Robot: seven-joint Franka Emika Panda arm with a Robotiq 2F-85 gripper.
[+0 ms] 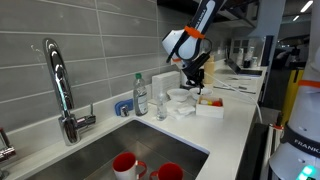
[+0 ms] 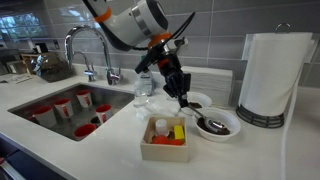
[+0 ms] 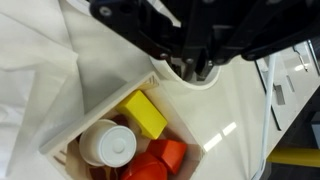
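Note:
My gripper [image 2: 184, 101] is shut, with nothing seen between its fingers. It hangs over the counter, above and behind a small open box [image 2: 165, 153] and beside a white bowl [image 2: 228, 117]. In the wrist view the box [image 3: 92, 110] holds a yellow block [image 3: 144, 115], a white cup-like piece [image 3: 116, 146] and red pieces [image 3: 168, 154]. The bowl [image 3: 213, 78] is partly hidden behind the fingers. A dark utensil [image 2: 213, 126] lies in the bowl in exterior view 2.
A sink with several red cups [image 2: 64, 108] lies to one side, below a tall faucet [image 1: 63, 90]. Bottles [image 1: 140, 94] stand along the wall. A paper towel roll [image 2: 272, 75] stands past the bowl. The counter's front stretch [image 2: 120, 155] is clear.

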